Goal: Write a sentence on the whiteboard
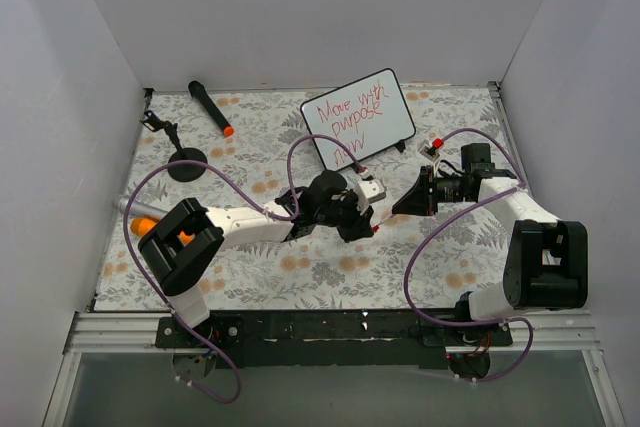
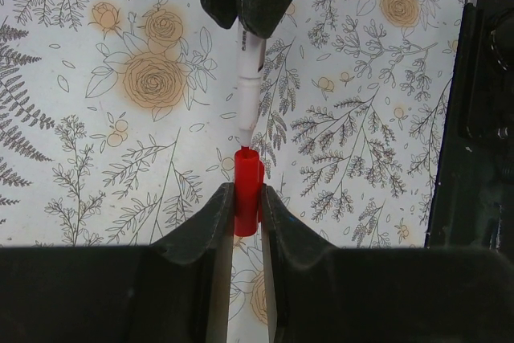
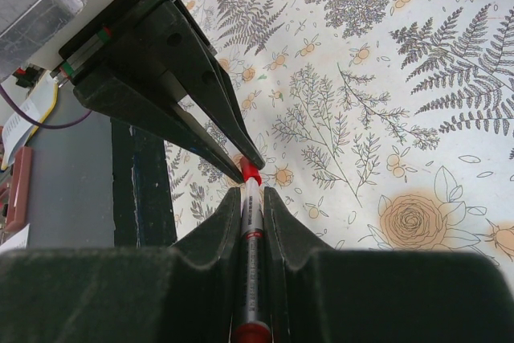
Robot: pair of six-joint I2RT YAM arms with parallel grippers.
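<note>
The whiteboard (image 1: 392,119) stands at the back, with "Move with purpose now" in red on it. My left gripper (image 1: 371,231) is shut on a red cap (image 2: 246,186) over the middle of the table. Opposite it, my right gripper (image 1: 402,209) is shut on the white marker (image 2: 250,90). In the left wrist view the marker's white end is at the mouth of the cap, the two in line. The right wrist view also shows the marker (image 3: 252,218) meeting the cap (image 3: 250,169); whether the tip is inside cannot be made out.
A black stand (image 1: 187,164) is at the left, with a dark orange-tipped stick (image 1: 210,107) behind it. An orange item (image 1: 143,226) lies near the left edge, partly behind my left arm. The front middle of the patterned table (image 1: 300,282) is clear.
</note>
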